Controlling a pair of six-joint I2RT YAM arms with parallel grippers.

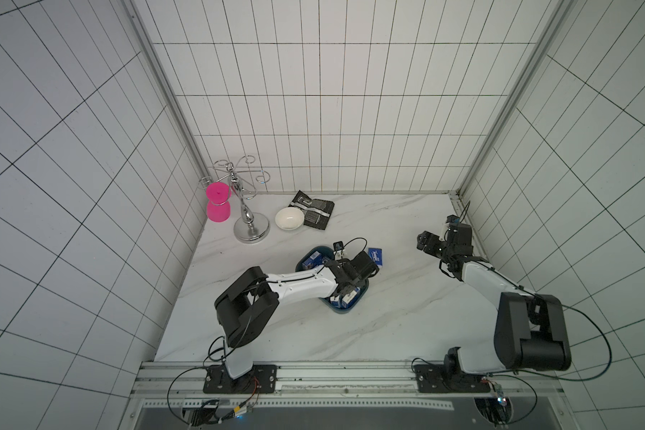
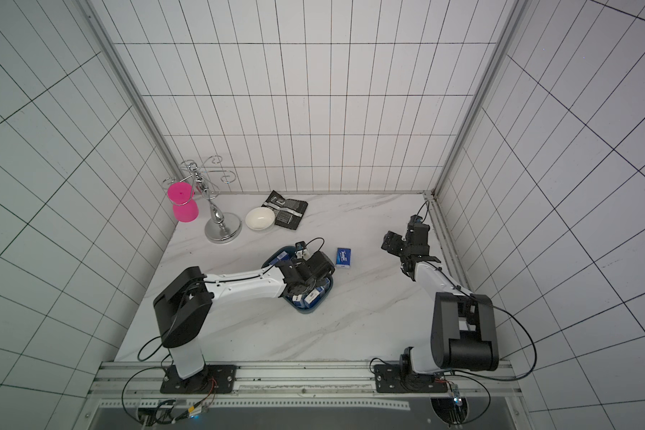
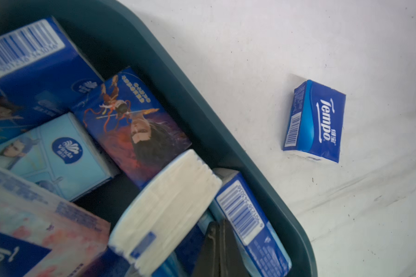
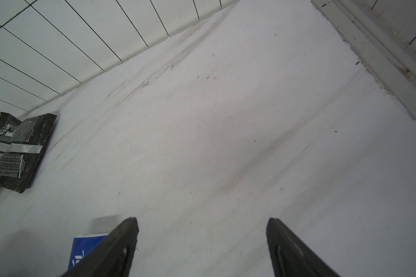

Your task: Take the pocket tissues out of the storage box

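Observation:
The dark teal storage box [image 3: 219, 122] holds several pocket tissue packs. Low in the left wrist view, the fingers of my left gripper are together with nothing between them. Just right of the fingertips, a blue pack with a barcode [image 3: 247, 221] leans along the box wall, outside the fingers. A white-sided pack [image 3: 166, 210] stands to their left. One blue Tempo pack [image 3: 329, 117] lies on the table outside the box. Away at the right, my right gripper stands open and empty above the table.
A white bowl [image 1: 289, 218], a black package [image 1: 313, 210] and a metal stand [image 1: 251, 228] with a pink cup [image 1: 218, 202] are at the back left. Bare table [image 1: 401, 301] stretches between the box and my right arm.

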